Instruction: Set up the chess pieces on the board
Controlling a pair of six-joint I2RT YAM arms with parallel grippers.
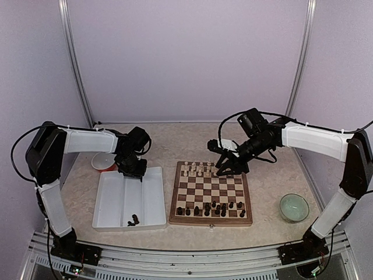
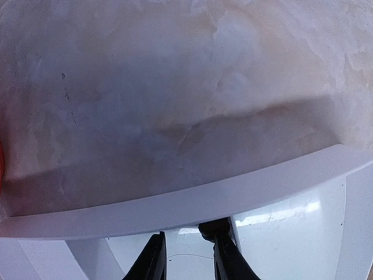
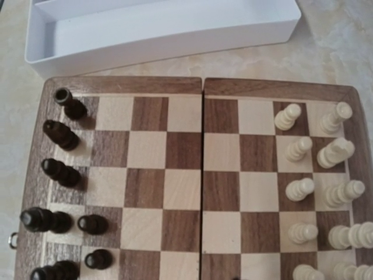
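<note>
The wooden chessboard (image 1: 211, 192) holds dark pieces along the front and white pieces (image 3: 300, 189) at the back. My left gripper is part open at the back wall of the white tray (image 1: 108, 198), by a dark piece (image 2: 213, 226) at the divider; whether it touches the piece is unclear. More dark pieces (image 1: 133, 221) lie at the tray's front. My right gripper (image 1: 224, 170) hangs over the back half of the board; its fingers are not clear in either view.
A green bowl (image 1: 294, 207) sits at front right. A white bowl (image 1: 103, 160) with red beneath stands behind the tray. Bare table lies behind the board.
</note>
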